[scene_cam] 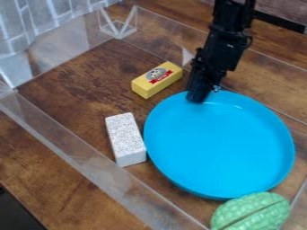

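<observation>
My black gripper [202, 88] reaches down from the top of the camera view to the back rim of a large blue round tray [218, 148]. Its fingertips are dark and small, touching or very near the rim; whether anything is between them is hard to see. It looks shut. A yellow box [157, 79] with a label lies just left of the gripper. A white speckled block [126, 139] lies left of the tray.
A green ridged object [249, 213] sits at the bottom right, near the tray. Clear walls [48, 124] edge the wooden surface. Bare wood [78, 81] is free at the left.
</observation>
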